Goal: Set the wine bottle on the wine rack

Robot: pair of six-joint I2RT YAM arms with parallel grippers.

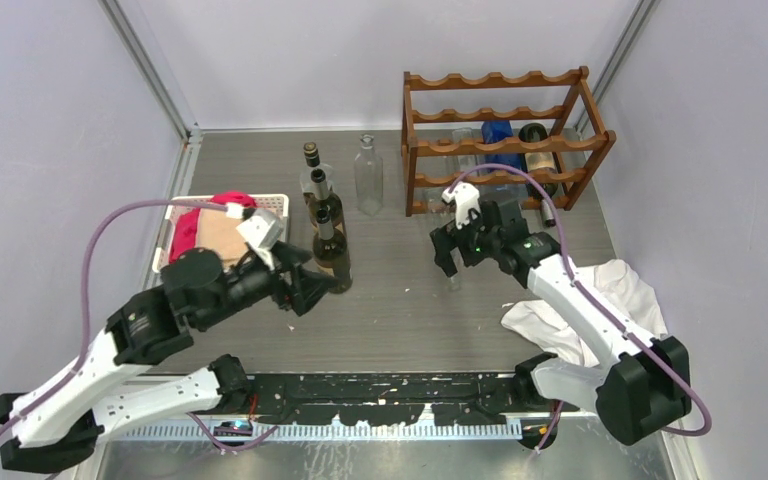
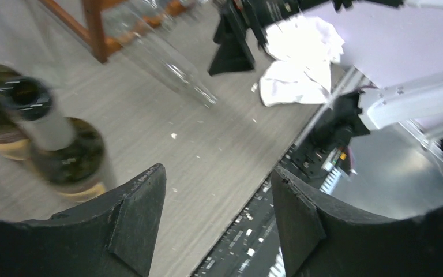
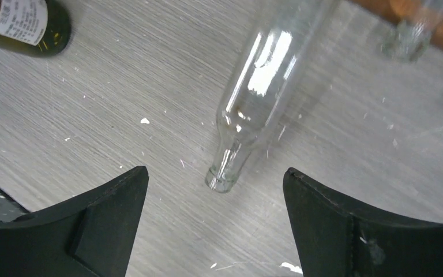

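Two dark wine bottles and a clear one with a dark neck stand upright left of centre; the front one (image 1: 331, 247) is beside my left gripper (image 1: 305, 273), whose fingers are open and empty in the left wrist view. That view also shows a dark bottle (image 2: 72, 153) left of the left fingers (image 2: 141, 213). The wooden wine rack (image 1: 505, 145) holds several bottles in its lower part. A clear bottle (image 3: 265, 86) sticks out from the rack's left side, its neck towards my open right gripper. The neck shows between the right fingers, but whether they touch it I cannot tell.
A clear bottle (image 1: 368, 180) stands upright left of the rack. At the left, a white basket (image 1: 273, 203) holds red and tan cloths. A white cloth (image 1: 615, 290) lies crumpled at the right. The front middle of the table (image 1: 390, 335) is clear.
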